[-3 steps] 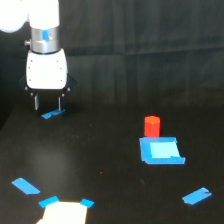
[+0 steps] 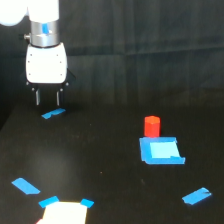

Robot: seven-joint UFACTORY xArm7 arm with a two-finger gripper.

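Note:
A red block stands upright on the black table at the right, just behind a pale square bordered by blue tape. At the upper left my white gripper points downward, its two dark fingers apart and no object visible between them. It is open, well to the left of the block and clear of it. Whether the block touches the tape cannot be made out.
Blue tape strips mark the table at the left, at the lower right and below the gripper. A cream-coloured object is cut off by the bottom edge. The table's middle is bare.
My gripper has risen slightly in the picture, its fingertips now higher than a second ago. The red block and the taped square have stayed where they were.

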